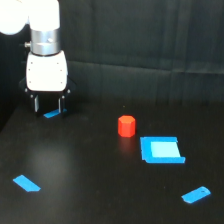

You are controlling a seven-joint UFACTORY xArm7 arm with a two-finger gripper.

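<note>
My gripper hangs low over the dark table at the left, its two dark fingers spread apart and pointing down. Nothing shows between them. A red block, apparently a short prism standing upright, is on the table well to the right of the gripper, not touching it. Farther right lies a white square framed by blue tape, with its surface bare.
Blue tape strips mark the table: one strip at the front left, another at the front right, and a third beneath the gripper. A dark curtain closes off the back. Open table lies between gripper and block.
</note>
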